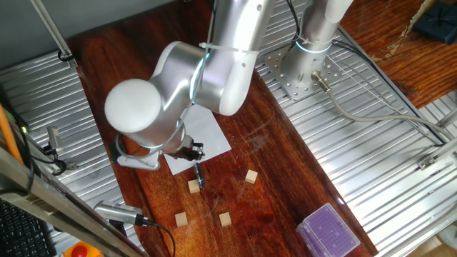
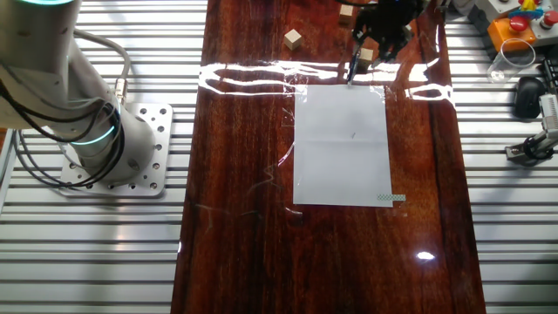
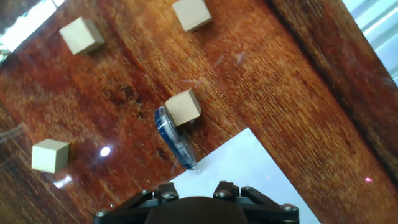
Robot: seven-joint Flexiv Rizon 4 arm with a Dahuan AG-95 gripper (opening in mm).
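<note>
A dark blue pen [image 3: 175,138] with a clear section lies beside a wooden block [image 3: 183,107] in the wrist view. Its far end is against or on the block's edge, which I cannot tell apart; its near end reaches the edge of the white paper [image 3: 249,177]. Exterior view 1 shows the same pen [image 1: 200,175] just below the paper. Over the paper's lower edge hangs my gripper [image 1: 196,151], close to the pen's near end. At the bottom of the wrist view, the gripper has its fingers apart, nothing visible between them.
Three more wooden blocks, one [image 3: 82,35] at upper left, another [image 3: 191,14] at the top and a third [image 3: 50,155] at left, are spread around the pen. A purple box [image 1: 328,232] stands at the table's corner. Bare wood lies right of the paper.
</note>
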